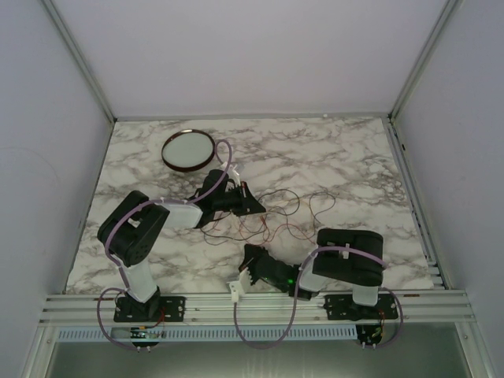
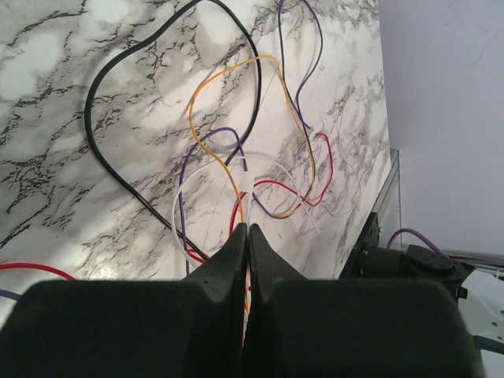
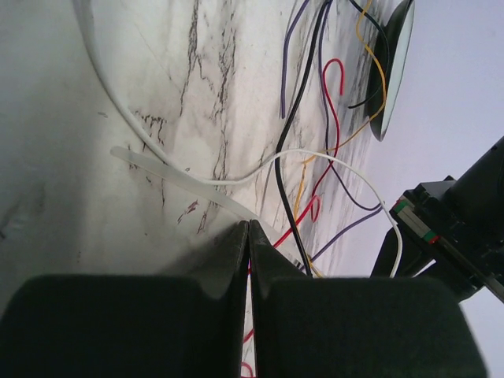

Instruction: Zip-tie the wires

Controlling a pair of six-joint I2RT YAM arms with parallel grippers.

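Note:
Several thin wires lie loosely crossed on the marble table: black wire [image 2: 93,126], orange wire [image 2: 191,106], red wire [image 2: 331,161], white wire [image 3: 118,98] and purple wire [image 3: 287,63]. In the right wrist view the clear zip tie [image 3: 185,181] stretches across the table beyond my right gripper, its near end passing by the black and red wires. That gripper is shut, its tips meeting, with the zip tie outside them. My left gripper is closed tip to tip over the wires; strands run behind its fingers, and whatever is pinched there is too fine to tell.
A round dark-rimmed dish [image 1: 189,150] stands at the back left. The left arm's body [image 3: 465,213] looms at the right of the right wrist view. The back right of the table is bare.

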